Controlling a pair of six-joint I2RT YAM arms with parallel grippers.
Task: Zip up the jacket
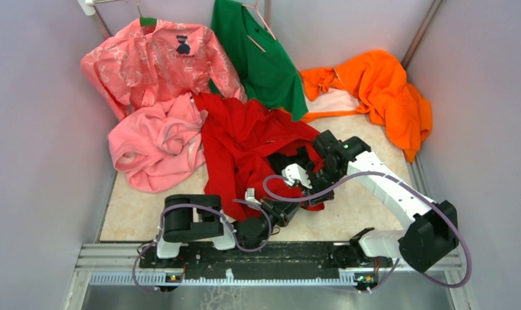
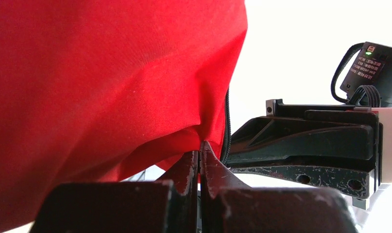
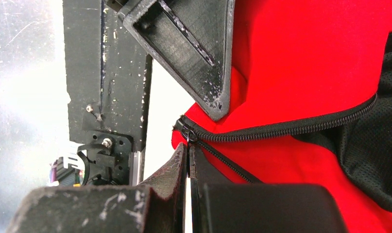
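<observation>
The red jacket (image 1: 232, 142) lies open at the table's front, its black lining showing on the right. In the left wrist view my left gripper is shut at a fold of red fabric beside a black zip edge, seemingly pinching the fabric at its fingertips. In the right wrist view my right gripper is shut on the small zip pull just below the slider (image 3: 188, 132), where two zipper tapes (image 3: 291, 127) meet at the hem. The two grippers are close together at the jacket's lower edge.
A pink garment (image 1: 151, 148) lies left, an orange one (image 1: 393, 103) right. A pink patterned jacket (image 1: 161, 64) and a green top (image 1: 251, 64) hang behind. The table's front edge (image 1: 309, 241) is just below the grippers; bare table (image 1: 367, 206) shows at right.
</observation>
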